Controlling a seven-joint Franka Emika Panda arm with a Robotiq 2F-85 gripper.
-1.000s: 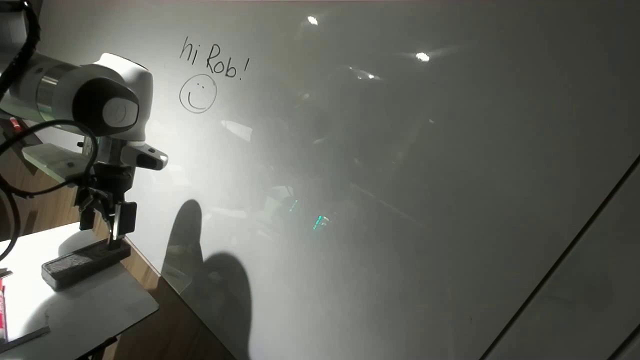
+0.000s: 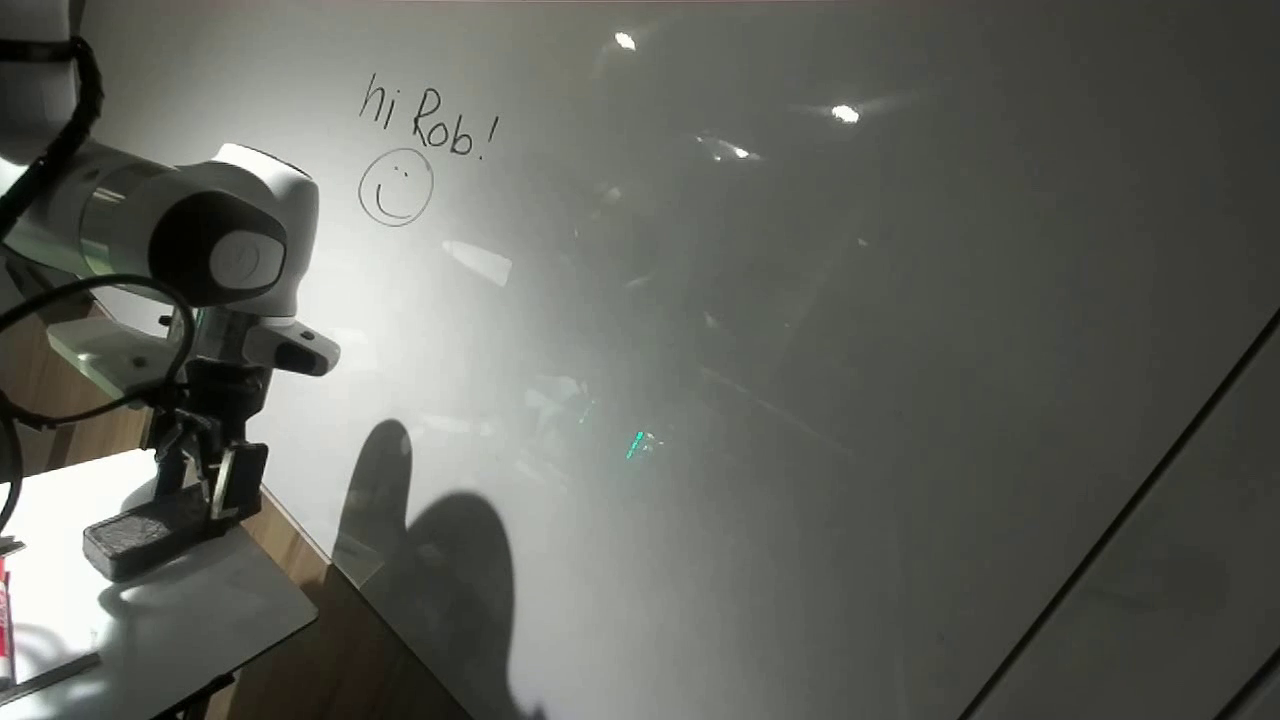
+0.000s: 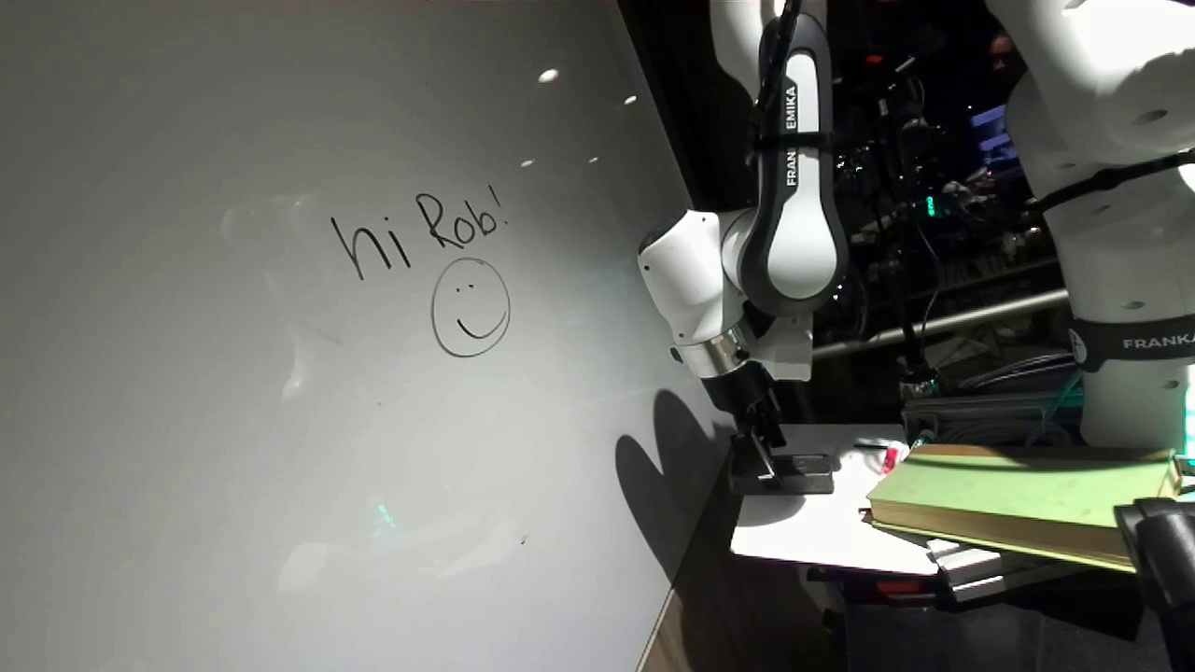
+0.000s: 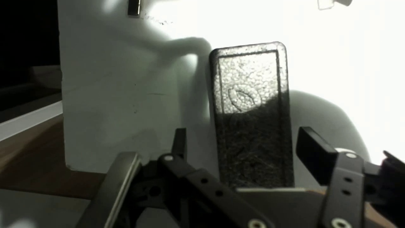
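Observation:
A dark grey felt eraser lies flat on the white tabletop. It is a long block with an oval mark pressed into its top. My gripper is open above it in the wrist view, one fingertip to each side, with bare surface showing between each finger and the eraser. From exterior view 1, the gripper is low at the whiteboard end of the eraser. In exterior view 2 the fingers partly cover the eraser.
Upright beside the table, a whiteboard carries a handwritten "hi Rob!" above a smiley face. A red marker lies at the table's left edge. In exterior view 2, a green book sits right of the table.
The arm has come down, bringing the fingers from above the eraser to either side of its end. The eraser and the whiteboard drawing have stayed where they were.

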